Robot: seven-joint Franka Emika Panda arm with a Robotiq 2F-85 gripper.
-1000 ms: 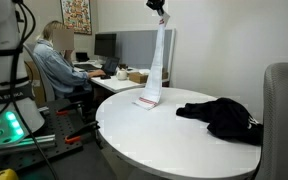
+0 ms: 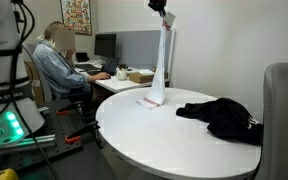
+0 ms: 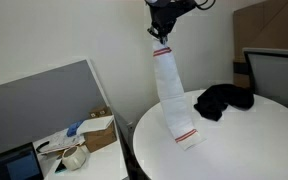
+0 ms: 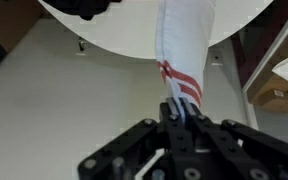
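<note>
A long white towel with red stripes point(image 3: 170, 85) hangs from my gripper point(image 3: 161, 42), which is shut on its upper end high over the table. The towel's lower end, with its own red stripes, touches the white round table point(image 2: 164, 142) near the far edge and lies partly flat there. From the wrist view the striped end of the towel point(image 4: 181, 85) runs up to my fingers, whose tips are hidden by cloth. In exterior view 1, the gripper point(image 2: 162, 13) is at the top edge of the picture.
A crumpled black cloth point(image 2: 224, 118) lies on the table's right side. The table's front and middle are bare. Beyond the table stand a desk with a cardboard box point(image 3: 96, 130) and a mug point(image 3: 74, 157). A grey chair point(image 2: 283, 120) is at the right, and a person sits at the far left.
The gripper and the towel's upper end have shifted slightly to the right in exterior view 1. The towel's lower end still rests on the table. The black cloth has not moved.
</note>
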